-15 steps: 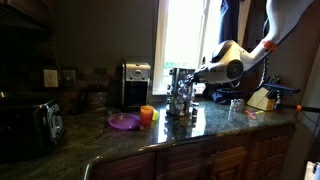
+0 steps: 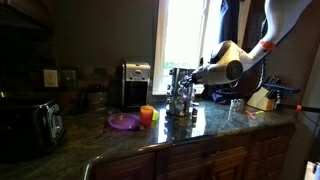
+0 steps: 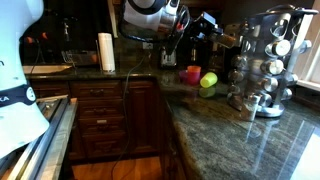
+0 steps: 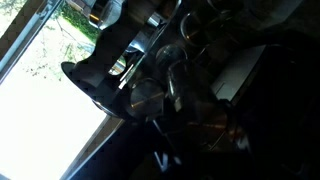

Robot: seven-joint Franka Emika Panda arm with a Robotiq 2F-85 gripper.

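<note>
A spice rack with several round-capped jars (image 3: 265,68) stands on the dark counter by the window. My gripper (image 2: 192,79) reaches in from the right at the height of the rack's upper part. Much of the wrist view is in deep shadow. There, a dark part of the rack shows against the bright window, and a small jar with a round end (image 4: 147,97) appears between the fingers, which are shut on it. Other rack jars are close around it, and whether the held jar touches the rack cannot be told.
A loose jar (image 3: 250,107) stands on the counter in front of the rack. An orange cup (image 2: 146,115), a purple plate (image 2: 124,121) and a green cup (image 3: 208,80) are further along. A knife block (image 2: 263,99) sits at the right. The counter's front stretch (image 3: 225,145) is clear.
The cups and plate have not moved.
</note>
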